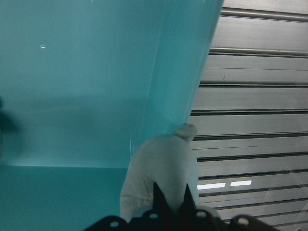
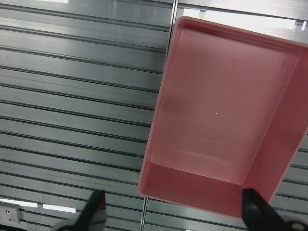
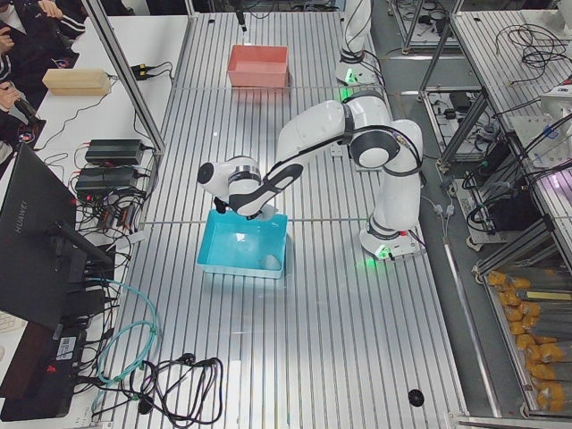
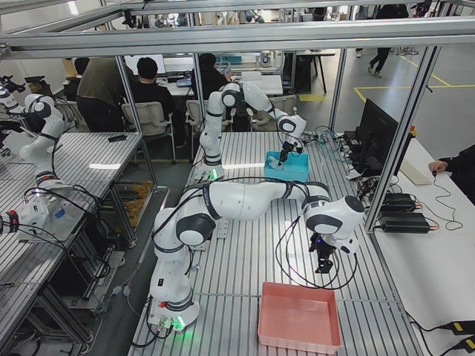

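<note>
A blue bin (image 3: 223, 250) stands on the slatted table, a small pale object (image 3: 270, 262) in its right part. Over that bin my left gripper is shut on a whitish soft item (image 1: 159, 163), which hangs near the bin's rim in the left wrist view. A pink bin (image 2: 216, 110) lies empty on the other part of the table. Above it my right gripper is open, its two dark fingers apart at the bottom of the right wrist view with nothing between them.
Black and teal cables (image 3: 179, 384) lie along the table's edge. A monitor (image 3: 36, 268), power boxes and frame posts line the side. Bare slatted table surrounds both bins.
</note>
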